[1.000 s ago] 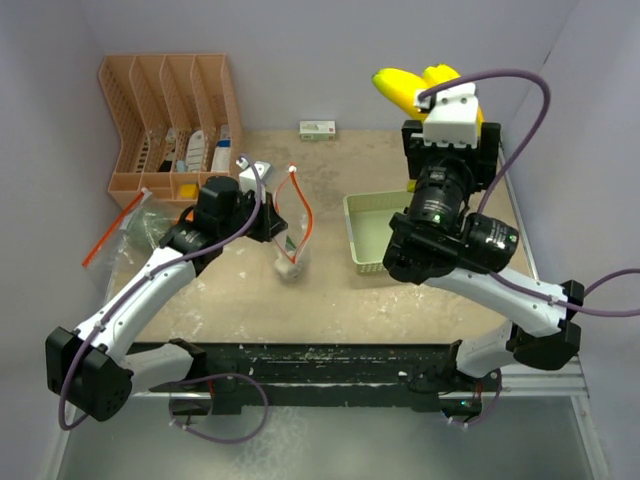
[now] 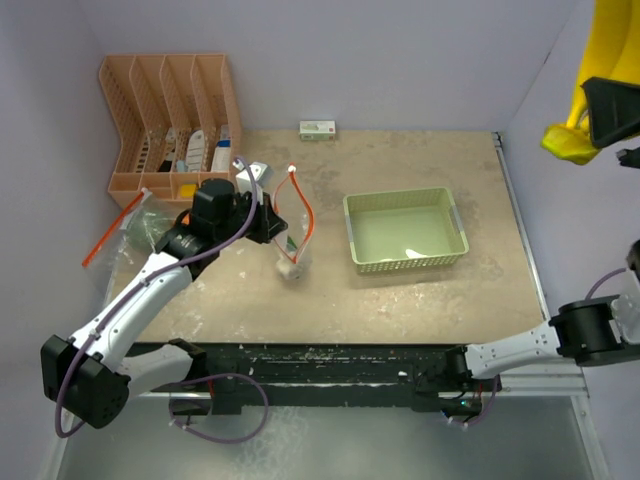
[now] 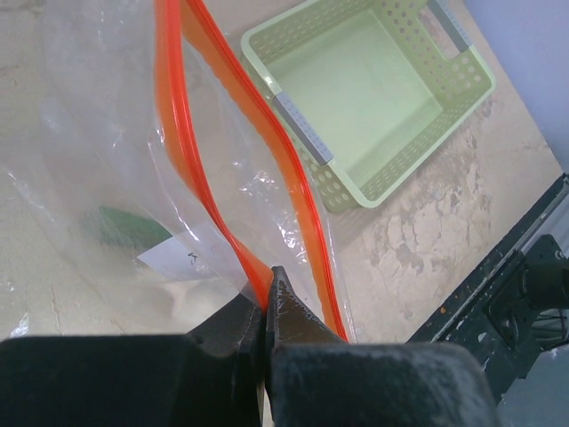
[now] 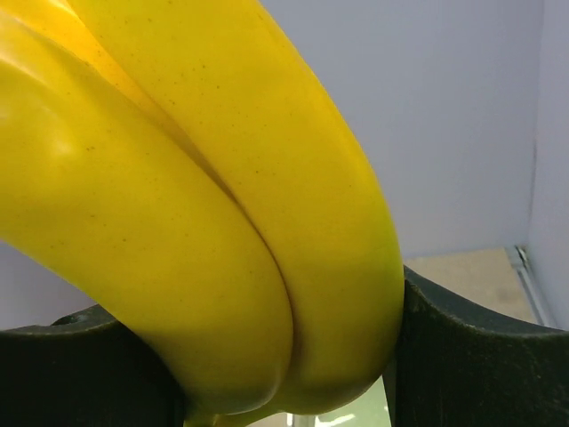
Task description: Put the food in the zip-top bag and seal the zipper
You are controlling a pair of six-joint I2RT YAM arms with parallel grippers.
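Note:
The clear zip top bag stands near the table's middle, its orange-red zipper parted into a gap. At the bag's rim, my left gripper is shut on the thin zipper edge. Through the film a green patch and a white label show. High at the upper right, yellow bananas hang far from the bag, with my right gripper shut on them. They fill most of the right wrist view, between the two dark fingers. Most of the right gripper lies outside the top view.
A pale green basket stands empty right of the bag. An orange divided rack is at the back left, another zip bag beside the left arm. A small box sits by the back wall.
My right arm has swung right and away from above the basket, carrying the bananas partly out of the top view; the basket is now uncovered. The left arm and bag have stayed still.

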